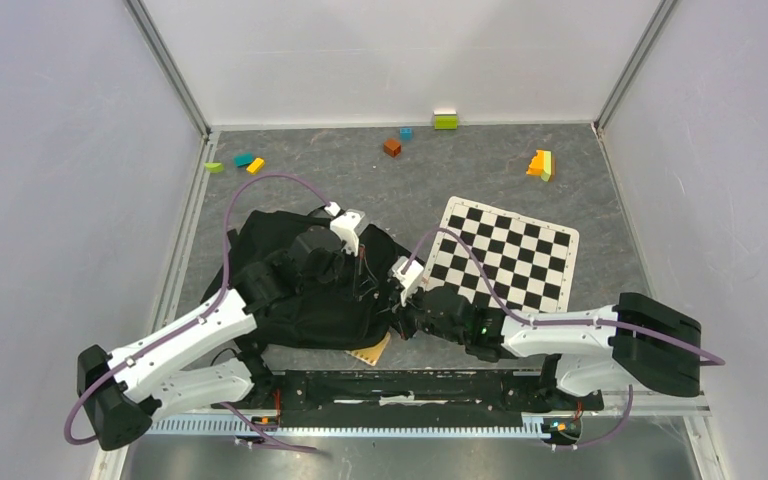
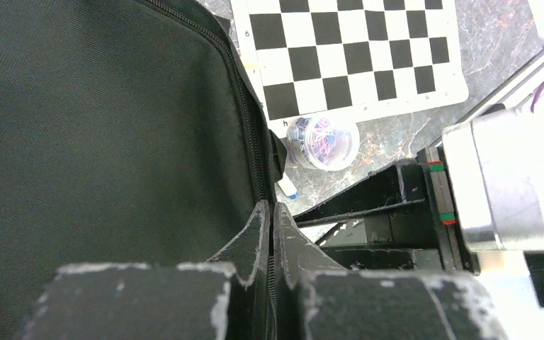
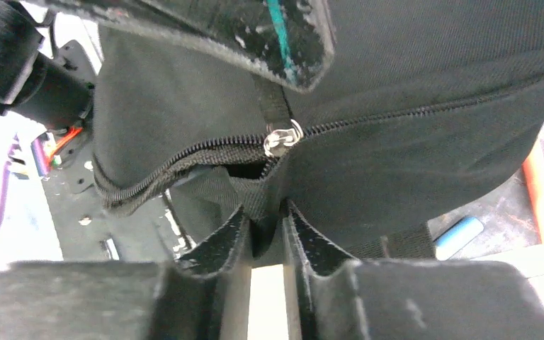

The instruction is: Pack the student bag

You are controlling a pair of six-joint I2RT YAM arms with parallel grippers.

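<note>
The black bag [image 1: 280, 240] lies at the front left. My left gripper is shut on the bag's zipper edge. My right gripper is at the bag's right part, where the silver zipper pull [image 3: 281, 140] sits on the zip beside a small gap; its fingers are shut at a black fold, and I cannot tell if fabric is between them. In the left wrist view a tub of coloured clips [image 2: 322, 142] and a pen [image 2: 285, 185] lie beside the bag.
The checkerboard [image 1: 505, 250] lies at the right. Small coloured blocks [image 1: 392, 147] are along the back. The back middle of the floor has a few small blocks on it.
</note>
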